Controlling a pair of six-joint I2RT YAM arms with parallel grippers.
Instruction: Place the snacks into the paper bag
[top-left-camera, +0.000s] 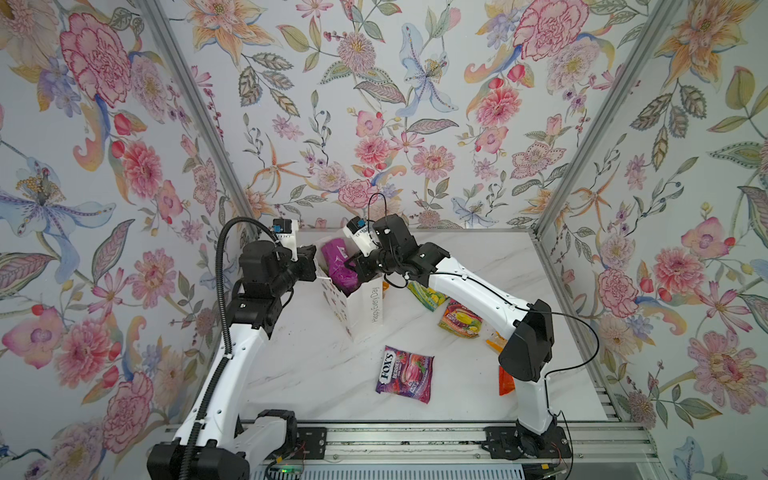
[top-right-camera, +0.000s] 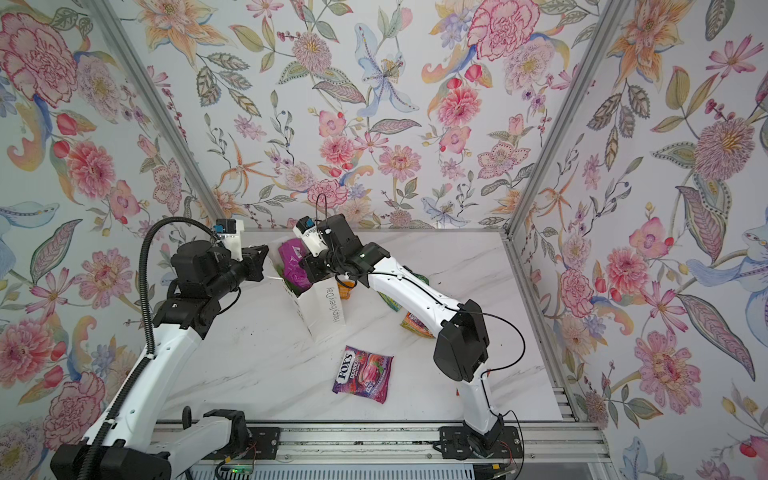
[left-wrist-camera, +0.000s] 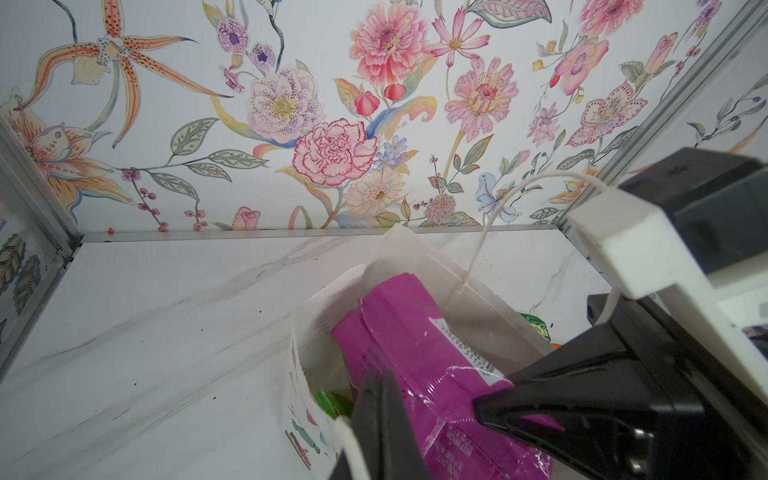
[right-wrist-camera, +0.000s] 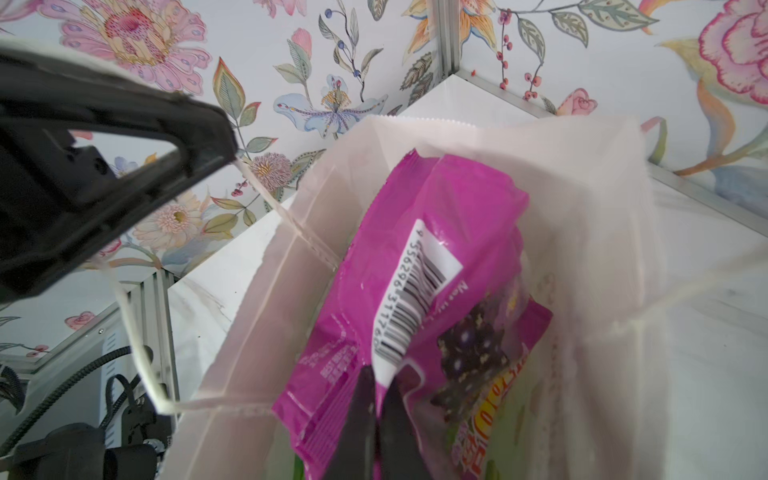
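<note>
The white paper bag (top-left-camera: 361, 316) stands upright at the table's back left with a magenta snack pack (left-wrist-camera: 404, 336) inside. My left gripper (top-left-camera: 312, 260) is shut at the bag's left rim. My right gripper (top-left-camera: 352, 264) reaches into the bag mouth from the right, shut, its fingertips against the magenta pack (right-wrist-camera: 448, 200); whether they pinch its film is unclear. A Fox's pack (top-left-camera: 405, 373) lies at the front centre. Right of the bag lie a green pack (top-left-camera: 424, 296), a colourful pack (top-left-camera: 460, 318) and orange packs (top-left-camera: 505, 382), partly behind the right arm.
Bare marble table (top-left-camera: 280, 360) lies left and front of the bag, and at the back right (top-left-camera: 496, 264). Floral walls close in the sides and back. The bag's handle loops stand up near both grippers.
</note>
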